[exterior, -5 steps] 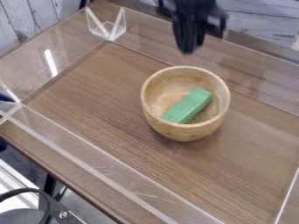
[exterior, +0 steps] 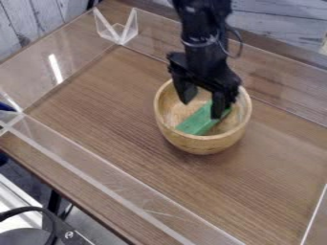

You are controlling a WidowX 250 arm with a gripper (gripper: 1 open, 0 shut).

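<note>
My black gripper (exterior: 205,90) reaches down from the top into a round wooden bowl (exterior: 202,143), its dark fingers standing apart just above and at the bowl's rim. A green oblong object (exterior: 200,122) lies diagonally inside the bowl, partly behind the right finger. Whether the fingers touch it cannot be told. Nothing shows held between them.
A clear plastic angular holder (exterior: 118,27) stands at the back left. The wooden table (exterior: 90,144) is clear left of and in front of the bowl. Dark cables lie at the lower left edge.
My gripper has come down from above the back of the table to the bowl. The bowl and green object appear in the same place.
</note>
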